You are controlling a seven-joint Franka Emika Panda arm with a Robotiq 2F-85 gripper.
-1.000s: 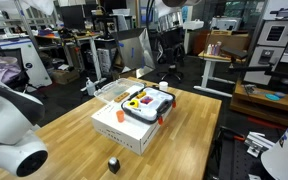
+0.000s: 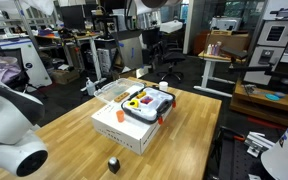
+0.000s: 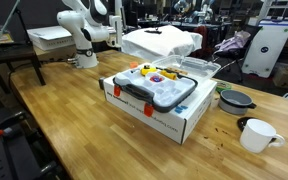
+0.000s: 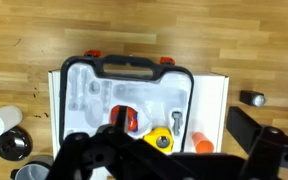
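Observation:
My gripper stands open above the work table, its dark fingers spread apart with nothing seen between them. In exterior view 1 it hangs high (image 2: 152,42) beyond the box. Below it, a pale grey tray with a black handle (image 4: 129,62) rests on a white box (image 3: 169,122). A red item (image 4: 124,118) and a yellow item (image 4: 161,138) lie in the tray. Beside the tray on the box is an orange item (image 4: 201,143). A small black object (image 2: 114,165) sits alone on the wood.
A white mug (image 3: 260,136) and a grey pot (image 3: 236,102) stand on the table near the box. An empty clear container (image 3: 190,66) lies behind the tray. The wooden table (image 3: 84,130) has wide bare room on the box's handle side.
In exterior view 1 my gripper has shifted a little to the left. The tray, the box and the objects on the table have not visibly moved.

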